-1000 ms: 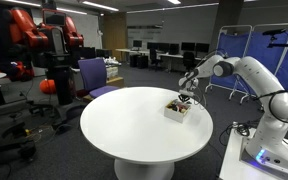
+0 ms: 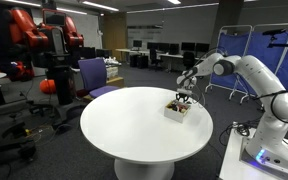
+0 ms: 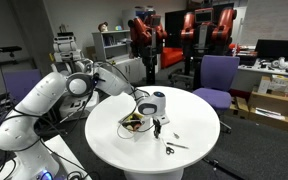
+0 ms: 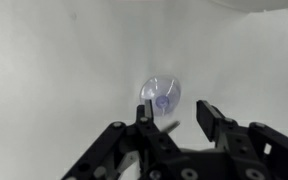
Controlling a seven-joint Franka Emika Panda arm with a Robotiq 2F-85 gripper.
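Note:
In the wrist view my gripper has its two dark fingers apart. Just ahead of the fingertips lies a small, clear or pale oval object (image 4: pixel 163 91) with a bluish centre, on the white surface; no contact with it can be made out. A blurred grey shape (image 4: pixel 168 128) shows lower down between the fingers. From the second exterior view, my gripper (image 3: pixel 157 130) points down low over the white round table (image 3: pixel 119 155). The small oval object cannot be picked out there.
An open box (image 3: pixel 132 134) with several coloured items stands beside the gripper. Scissors (image 3: pixel 177 146), a dark marker-like item (image 3: pixel 198 162) and other small pieces lie on the table's near side. The table's left part (image 2: pixel 119 115) is clear in the first exterior view.

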